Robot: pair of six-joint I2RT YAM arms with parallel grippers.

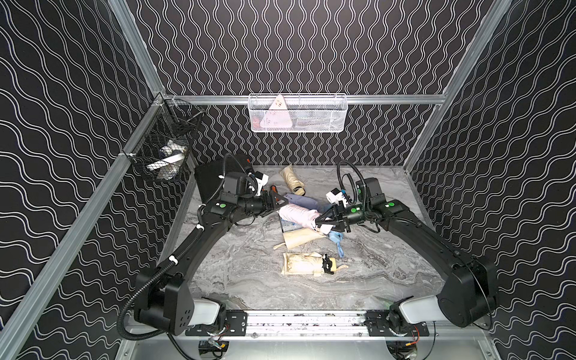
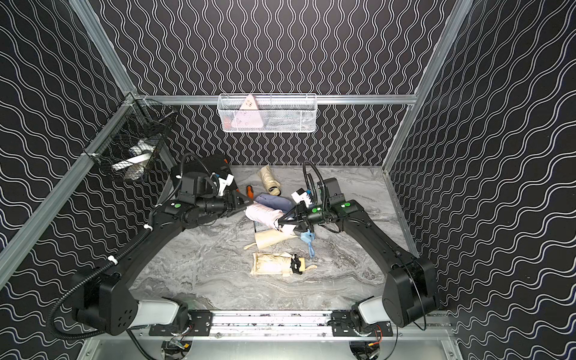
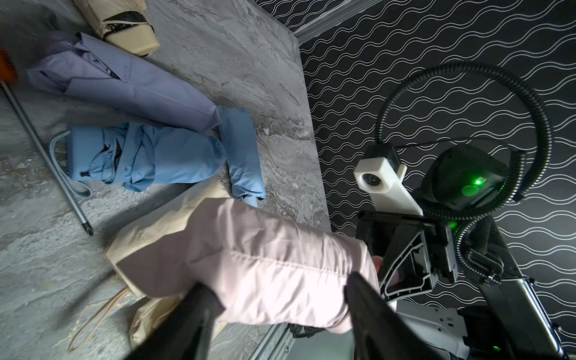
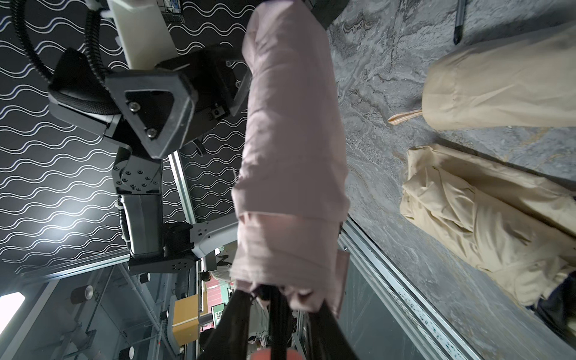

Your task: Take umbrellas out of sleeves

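A pale pink umbrella in its fabric sleeve [image 1: 297, 214] hangs between my grippers, above the other items. My right gripper [image 1: 322, 222] is at its right end; in the right wrist view the pink fabric [image 4: 291, 138] covers most of that end, so the gripper's hold is hard to see. My left gripper [image 1: 277, 202] is at the pink bundle's left end, its fingers blurred either side of the fabric in the left wrist view. Below lie a blue umbrella [image 3: 168, 153], a lavender one [image 3: 138, 84], a cream piece [image 1: 300, 237] and a cream bundle [image 1: 303, 264] with a black strap.
A screwdriver [image 3: 42, 150] lies left of the blue umbrella. A cream bundle [image 1: 291, 177] and a black case [image 1: 207, 177] are at the back. A white mesh basket [image 1: 312, 117] hangs on the back wall. The front and right of the table are mostly clear.
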